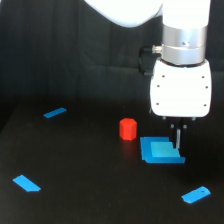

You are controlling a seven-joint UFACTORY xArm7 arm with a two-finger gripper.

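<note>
A small red block [128, 129] stands on the dark table, left of the blue square [149, 156]. A paler cyan patch [164, 149] shows inside that square; whether it is flat or raised is unclear. My gripper [178, 134] points down over the square's right part, its thin dark fingers close to the patch. The red block is apart from it. The fingers are too small and dark to show whether anything is between them.
Blue tape strips lie at the back left [55, 113], front left [26, 183] and front right [196, 194]. The middle and left of the table are clear. A dark curtain [70, 60] hangs behind.
</note>
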